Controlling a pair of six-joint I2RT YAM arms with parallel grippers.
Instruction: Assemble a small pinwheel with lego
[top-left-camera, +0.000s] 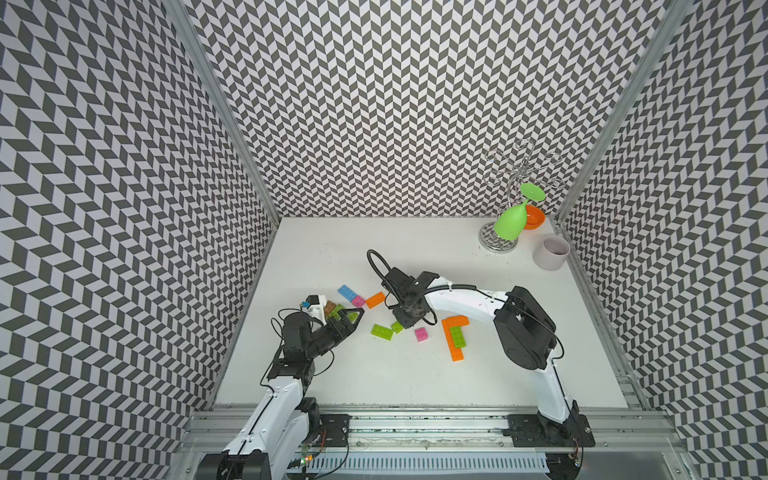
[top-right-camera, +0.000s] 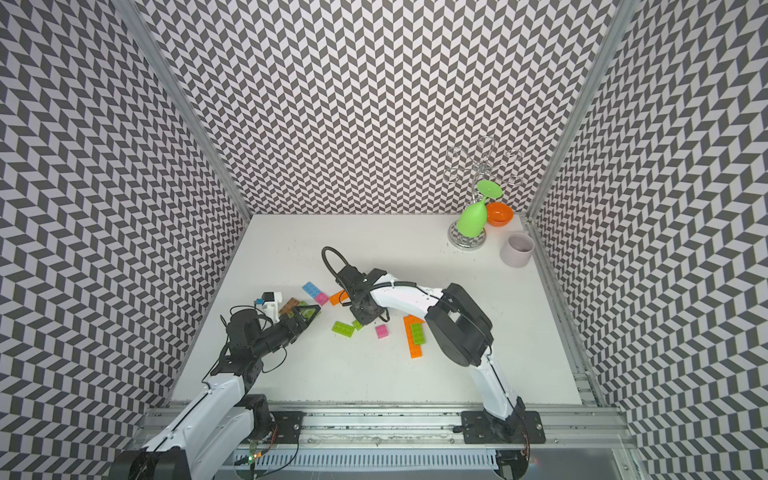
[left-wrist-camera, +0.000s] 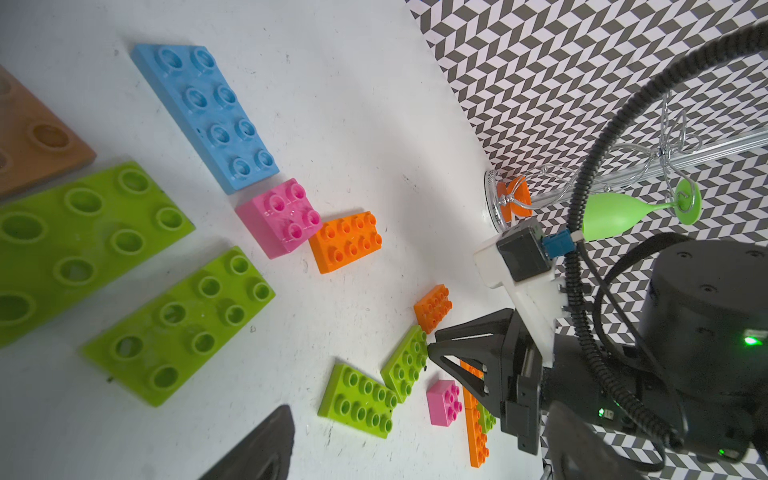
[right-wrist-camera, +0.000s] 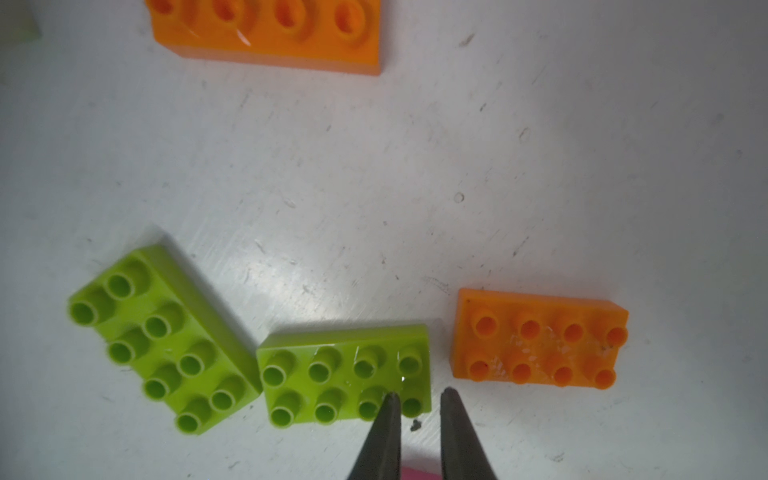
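My left gripper stands open above the table's left side, its fingertips far apart and empty. Before it lie a brown brick (left-wrist-camera: 40, 136), two green bricks (left-wrist-camera: 180, 324), a blue brick (left-wrist-camera: 205, 112), a pink brick (left-wrist-camera: 280, 214) by the blue one's end, and an orange brick (left-wrist-camera: 345, 240). Over mid-table points my right gripper, a narrow empty gap between its fingers. Its tips overlap the right end of a green brick (right-wrist-camera: 344, 376) in the right wrist view; contact cannot be judged. Another green brick (right-wrist-camera: 164, 340) touches that one; an orange brick (right-wrist-camera: 540, 340) sits to the right.
A second pink brick (top-left-camera: 421, 334) lies mid-table. Right of it are orange pieces (top-left-camera: 450, 342) in an L-like shape, with a green brick (top-left-camera: 457, 337) against them. At the back right stand a green goblet (top-left-camera: 510, 222), an orange bowl (top-left-camera: 533, 217) and a mug (top-left-camera: 551, 253). The front table is clear.
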